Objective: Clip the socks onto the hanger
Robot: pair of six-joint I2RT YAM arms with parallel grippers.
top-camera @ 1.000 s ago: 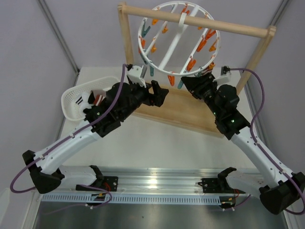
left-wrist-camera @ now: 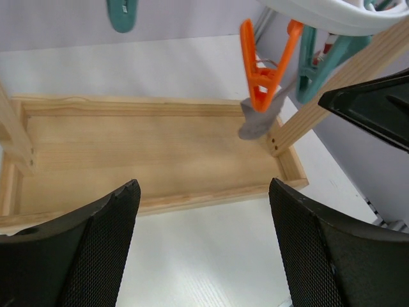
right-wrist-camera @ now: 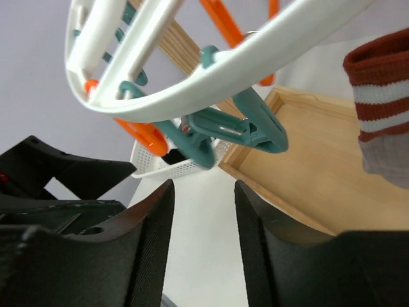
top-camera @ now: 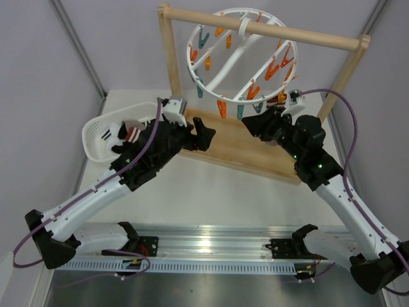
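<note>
The white ring hanger (top-camera: 213, 80) with orange and teal clips hangs from a wooden frame. A red-striped sock (right-wrist-camera: 386, 102) hangs at its right part, also seen behind the clips as grey fabric (left-wrist-camera: 254, 125). My right gripper is just below the front clips, its fingers apart and empty. My left gripper (top-camera: 203, 135) stands open and empty left of the hanger's lower edge; its fingers frame empty space in the left wrist view. More socks (top-camera: 132, 133) lie in the white basket (top-camera: 93, 137).
The wooden tray (top-camera: 233, 153) lies under the hanger, with bare board showing. The frame's posts (top-camera: 342, 83) stand either side. The white table (top-camera: 217, 198) is clear in front.
My left arm has drawn back down and left from the hanger. My right gripper moved down. The hanger's clips have swung slightly.
</note>
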